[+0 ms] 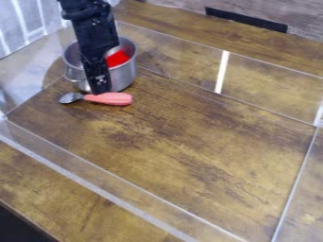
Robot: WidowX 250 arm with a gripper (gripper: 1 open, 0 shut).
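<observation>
My black gripper (98, 83) is lowered at the front of a metal pot (123, 71), its fingertips just behind a spoon-like utensil with a pink handle (111, 98) and a metal head (71, 98). The gripper is shut, with nothing visible between its fingers. Something red (117, 58) is inside the pot, partly hidden by the arm.
The wooden table (190, 151) is clear to the right and in front. Clear strips or panels border the work area, and a white strip (222, 72) lies at the back right.
</observation>
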